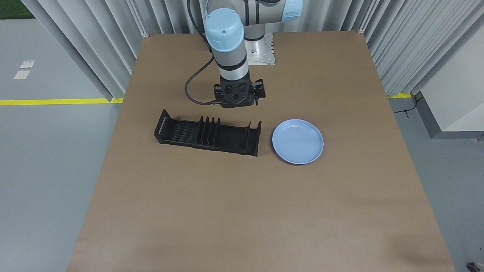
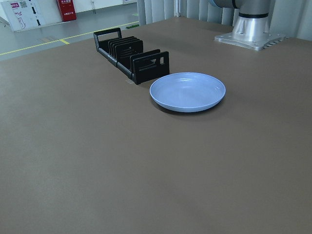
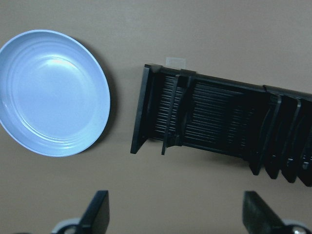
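Note:
A light blue plate (image 1: 297, 141) lies flat on the table, right of a black slotted rack (image 1: 231, 140) in the front view. The left view shows the plate (image 2: 187, 90) in front of the rack (image 2: 151, 68). My gripper (image 1: 240, 99) hangs above and behind the rack, toward the arm's base. In the wrist view its two fingertips (image 3: 102, 200) are spread wide with bare table between, so the gripper is open and empty. The plate (image 3: 53, 92) and the rack (image 3: 209, 117) both appear beyond the fingers.
The brown table (image 1: 263, 208) is clear in its front half and along both sides. The arm's metal base (image 2: 251, 36) stands at the back edge, with curtains behind it. A cable loops beside the wrist.

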